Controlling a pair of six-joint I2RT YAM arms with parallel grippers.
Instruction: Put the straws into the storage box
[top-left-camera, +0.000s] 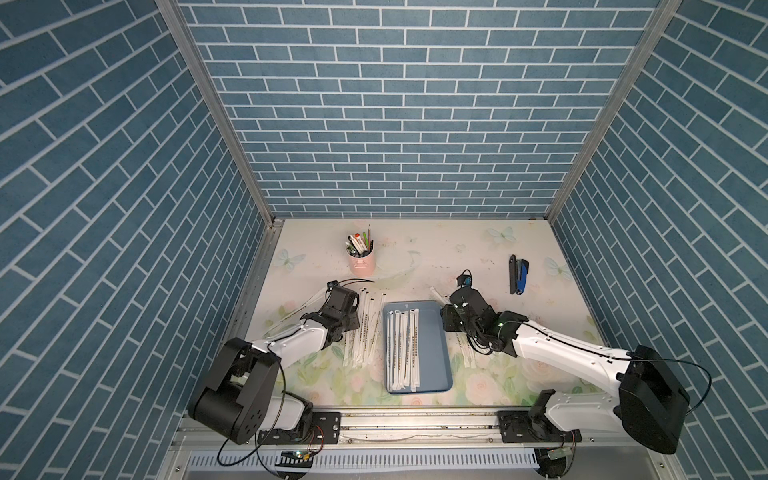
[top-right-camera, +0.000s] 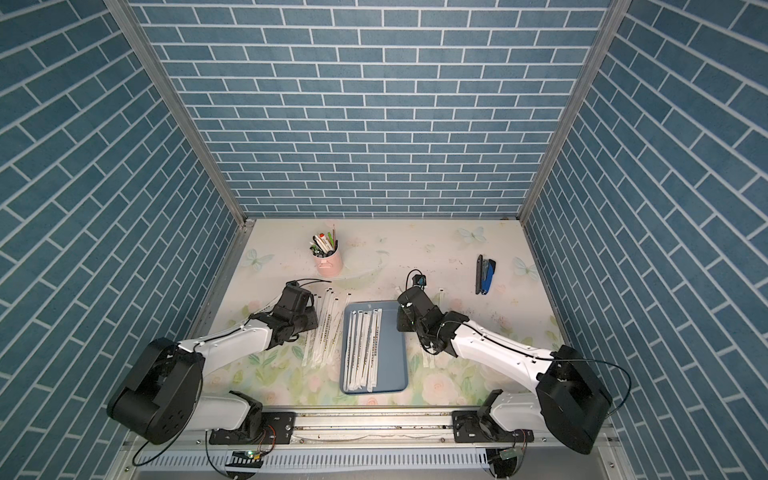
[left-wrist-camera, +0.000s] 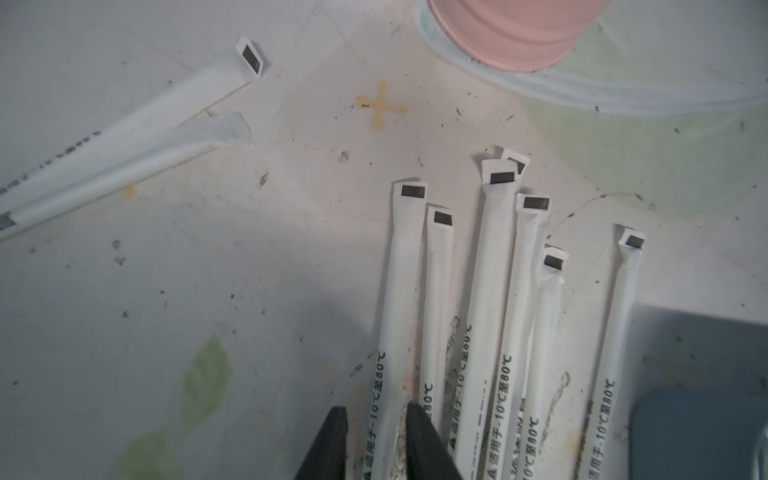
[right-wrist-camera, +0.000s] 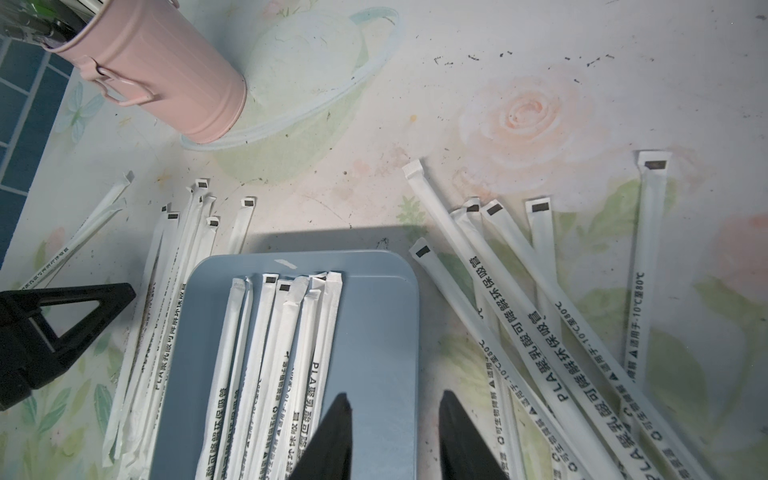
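Note:
The storage box is a shallow blue-grey tray (top-left-camera: 433, 352) with several white paper-wrapped straws (right-wrist-camera: 272, 344) lying side by side in its left half. Left of it, more straws (left-wrist-camera: 480, 320) lie on the table, pointing away from me. My left gripper is partly open above this group; the leftmost straw (left-wrist-camera: 396, 280) appears between its fingers in the left wrist view, not visibly gripped. My right gripper stands open and empty above the tray's right rim. A crossed pile of straws (right-wrist-camera: 528, 344) lies right of the tray.
Two straws (left-wrist-camera: 120, 144) lie slanted at the far left. A pink pen cup (top-left-camera: 361, 262) stands behind the left group, and a stapler (top-left-camera: 522, 276) rests at the back right. The tray's right half is bare.

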